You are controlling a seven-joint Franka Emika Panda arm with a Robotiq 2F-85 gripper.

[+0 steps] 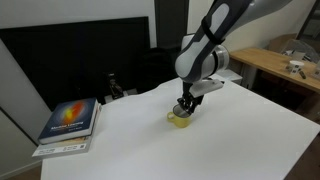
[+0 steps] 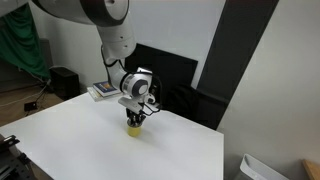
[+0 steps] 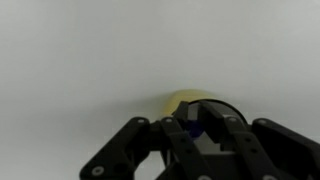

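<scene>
A yellow mug [image 1: 180,122] with a dark inside stands upright on the white table, its handle towards the left in exterior view 1. My gripper [image 1: 187,103] points down at the mug's opening, fingertips at or just inside the rim. In exterior view 2 the mug [image 2: 134,130] sits right beneath the gripper [image 2: 135,117]. The wrist view is mostly white table; part of the yellow mug [image 3: 185,99] shows behind the dark fingers. Between them appears a small dark-blue thing [image 3: 195,128], and the fingers look shut on it. What it is cannot be made out.
Stacked books [image 1: 70,120] lie at the table's left edge in exterior view 1. A black screen [image 1: 75,60] stands behind the table. A wooden table [image 1: 275,62] with small items is at the back right. The white tabletop [image 1: 240,140] around the mug is clear.
</scene>
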